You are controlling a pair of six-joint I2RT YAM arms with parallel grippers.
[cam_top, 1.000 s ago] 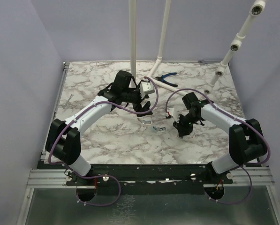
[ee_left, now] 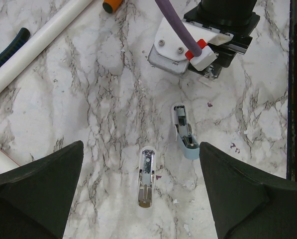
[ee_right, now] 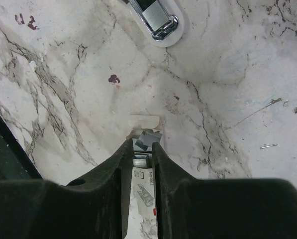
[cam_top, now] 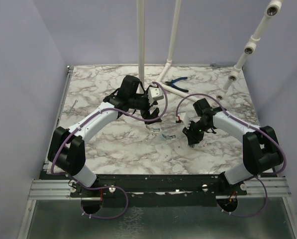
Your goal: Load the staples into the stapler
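A white stapler and a light blue stapler lie side by side on the marble table, their metal parts showing. Above them my left gripper hangs wide open, nothing between its fingers. Farther right, my right gripper is low over an opened white staple box. In the right wrist view its fingers stand a little apart, with a silver staple strip seen in the gap; whether they touch it is unclear. Loose grey staple pieces show just beyond the fingertips.
Blue-handled pliers lie at the back beside a white pipe. A single loose staple rests right of the box. The table's front half is mostly clear.
The right gripper's fingers have shifted slightly at the staple box. The left arm and both staplers are unmoved.
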